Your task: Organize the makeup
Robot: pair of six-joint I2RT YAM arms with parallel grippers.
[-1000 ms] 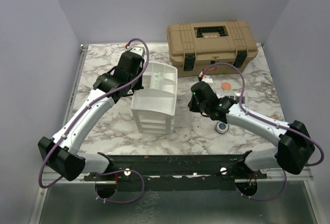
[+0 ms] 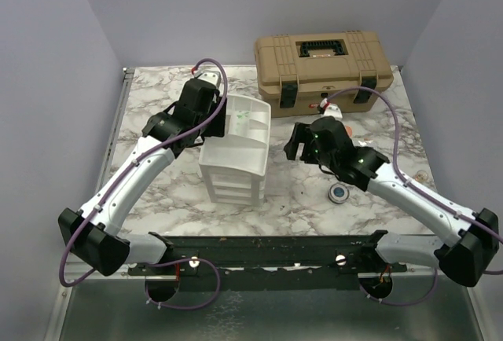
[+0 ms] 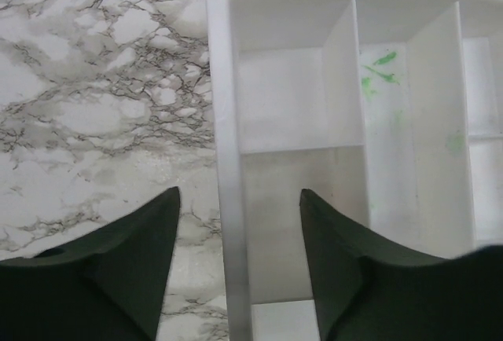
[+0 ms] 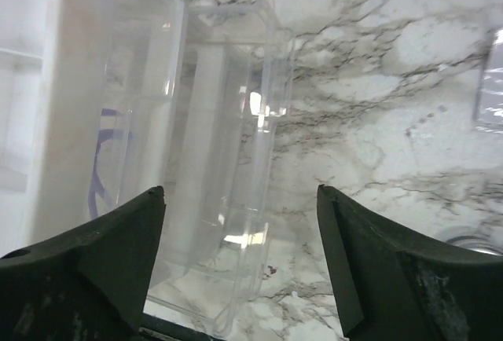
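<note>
A white makeup organizer (image 2: 236, 160) with compartments stands left of centre. My left gripper is open above its left wall, which runs between the fingertips; green smudges mark one compartment. In the right wrist view clear plastic drawers (image 4: 212, 160) show beside the white wall. My right gripper is open above them, right of the organizer. Makeup items lie at the right, partly under my right arm: a round container (image 2: 338, 193) and an orange disc (image 2: 347, 130).
A tan case (image 2: 326, 74) stands along the back right. Marble table (image 2: 149, 199) is clear at the front left and between the case and the left edge.
My right arm has shifted toward the front right and its gripper looks wider open. My left arm looks nearly unchanged.
</note>
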